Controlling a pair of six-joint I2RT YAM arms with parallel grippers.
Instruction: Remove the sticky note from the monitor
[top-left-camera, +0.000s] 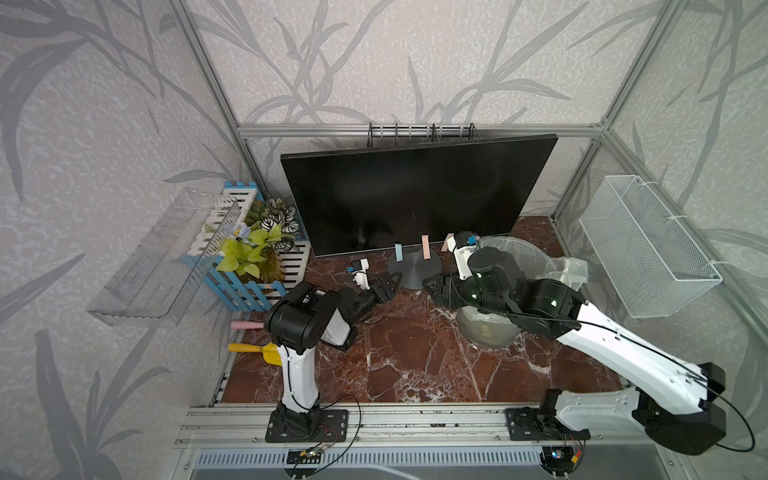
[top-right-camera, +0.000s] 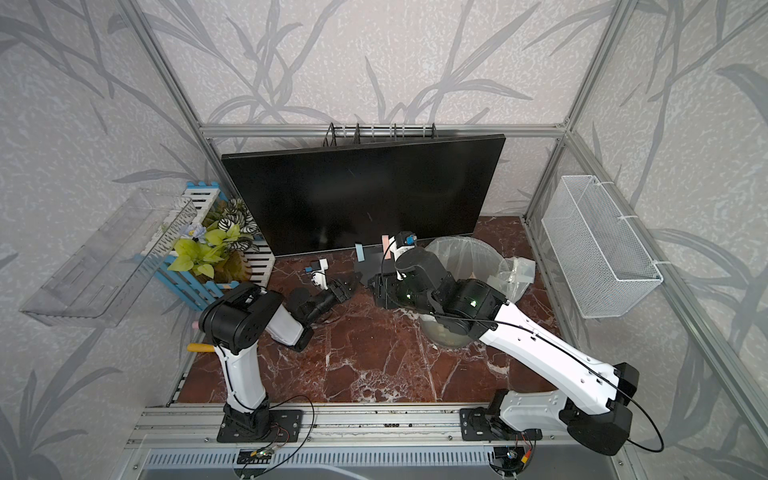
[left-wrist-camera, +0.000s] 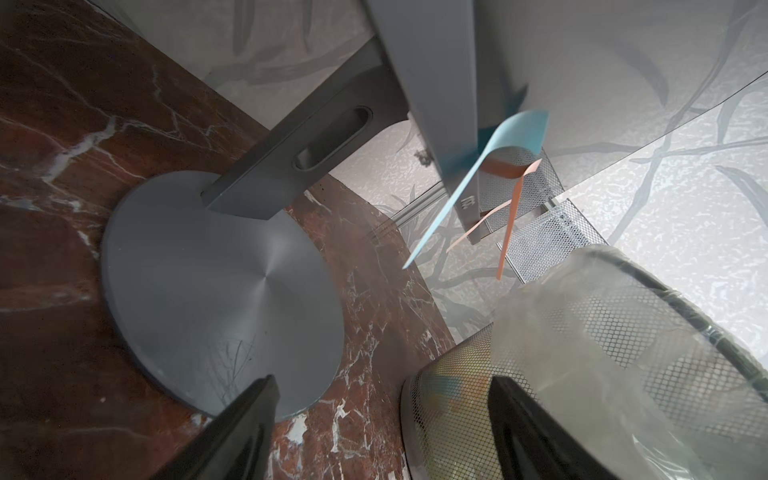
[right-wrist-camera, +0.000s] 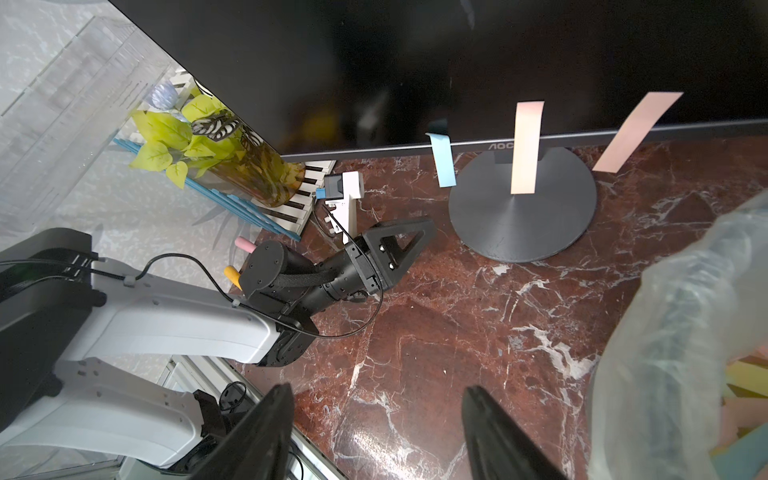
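Three paper strips hang from the lower edge of the black monitor (right-wrist-camera: 384, 72): a blue sticky note (right-wrist-camera: 445, 162) on the left, a pale pink sticky note (right-wrist-camera: 525, 152) in the middle and another pink sticky note (right-wrist-camera: 637, 132) to the right. From the left wrist view, the blue note (left-wrist-camera: 480, 172) curls away from the screen in front of the others. My left gripper is low over the table, left of the monitor's stand, its fingers apart and empty. Higher and farther right, my right gripper stands open, with no paper between its fingers.
A lined mesh bin (left-wrist-camera: 456, 392) stands right of the monitor's base (left-wrist-camera: 232, 280); coloured paper scraps (right-wrist-camera: 748, 392) lie inside it. A planter (top-left-camera: 248, 280) occupies the left side. The marble table's middle (top-left-camera: 408, 352) is clear. A white wire basket (top-left-camera: 640, 248) hangs on the right wall.
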